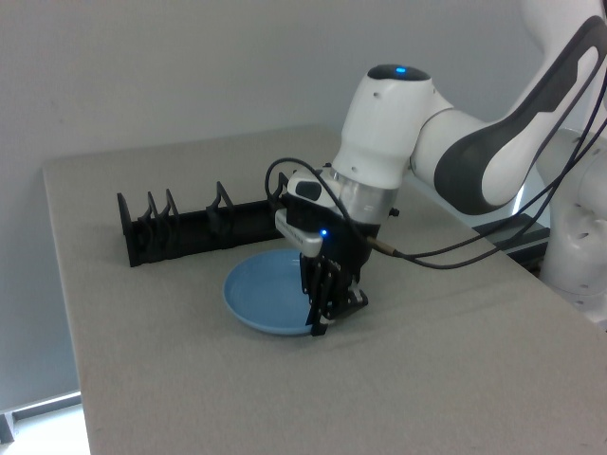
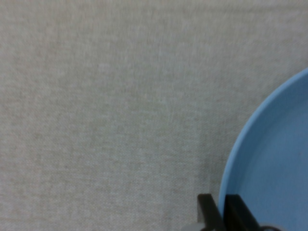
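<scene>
A light blue plate (image 1: 261, 294) rests on the grey cloth-covered table, partly hidden behind my black gripper (image 1: 320, 320). In the wrist view the plate's curved rim (image 2: 250, 126) runs up the right side, and my two fingertips (image 2: 235, 209) straddle it at the bottom edge, one outside the plate and one inside. The fingers sit close on the rim, pinching it.
A black rack (image 1: 185, 242) with upright dividers lies behind the plate, partly hidden by the arm. The front and left of the table (image 1: 237, 398) are clear. The table's edge runs along the right, beside the robot's base (image 1: 579, 246).
</scene>
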